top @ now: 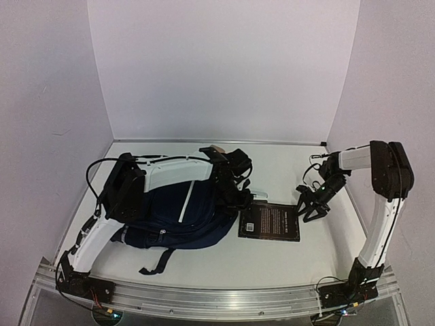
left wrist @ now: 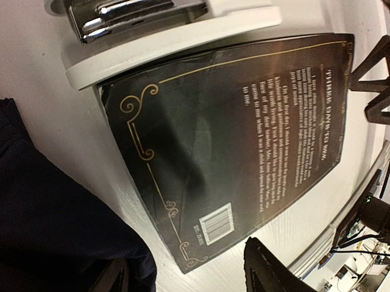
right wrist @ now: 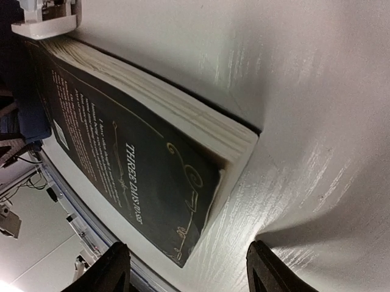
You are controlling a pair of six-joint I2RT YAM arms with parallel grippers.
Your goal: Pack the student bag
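Note:
The navy student bag lies on the left of the table, partly covered by my left arm; a strap trails at its front. Right of it lies a dark book, flat, back cover up with its barcode showing. My left gripper stands open between bag and book, its fingers wide apart. Bag fabric reaches beside one of those fingers; whether they touch I cannot tell. My right gripper is also open, near the book's right end, with nothing between its fingers.
A white-edged object with a shiny dark metal part sits against the book's far side. Something brownish shows behind my left arm, mostly hidden. Free tabletop lies in front of the book.

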